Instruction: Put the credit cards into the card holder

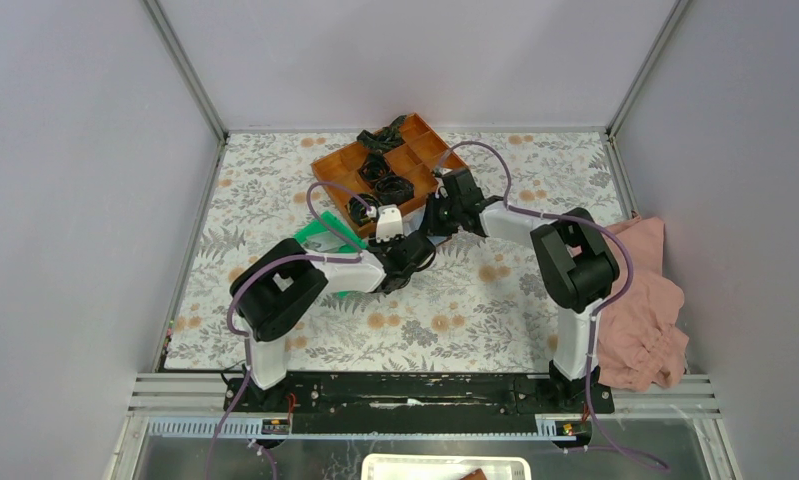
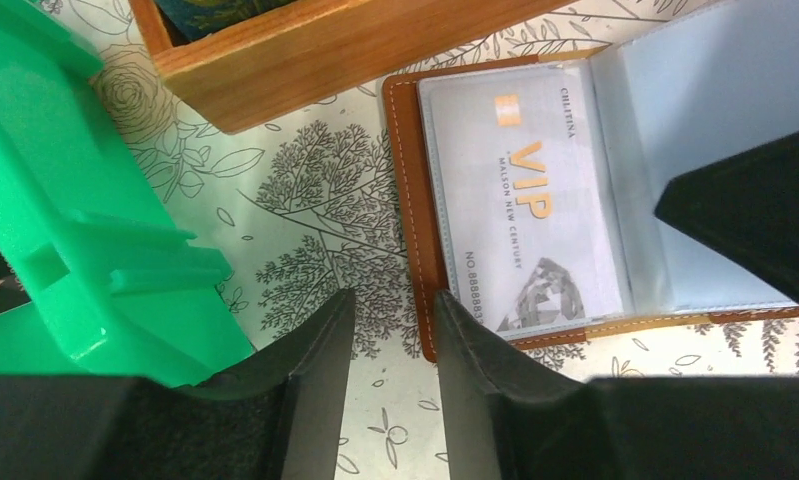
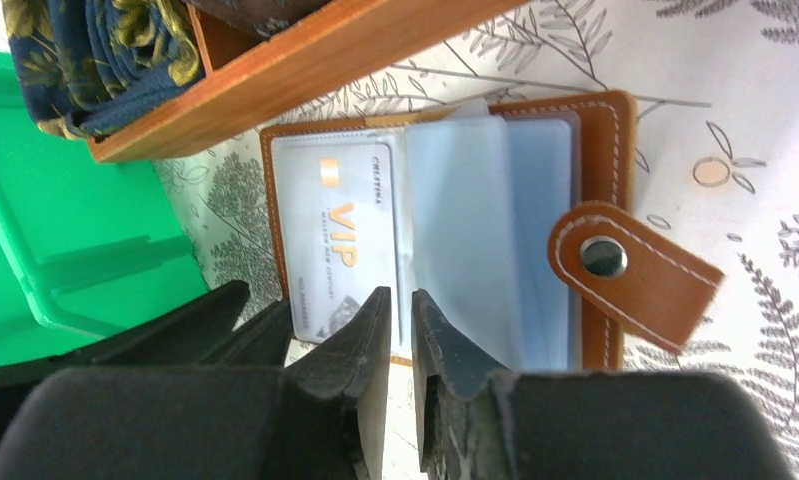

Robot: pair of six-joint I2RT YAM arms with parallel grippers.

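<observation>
A brown leather card holder lies open on the tablecloth, its clear sleeves spread. In its left sleeve sits a white VIP card, flat and face up; the same VIP card shows in the right wrist view. My left gripper stands part open over the holder's lower left corner, the holder's brown left edge and tablecloth visible between its fingers. Above the VIP card's right edge, my right gripper is narrowly open, with nothing gripped in the gap. The strap with its metal snap is unfastened at the right. The top view hides most of the holder.
Close on the left stands a green container. A wooden compartment box with dark rolled items lies just behind the holder. Pink cloth is piled at the right. The tablecloth's front and far right are clear.
</observation>
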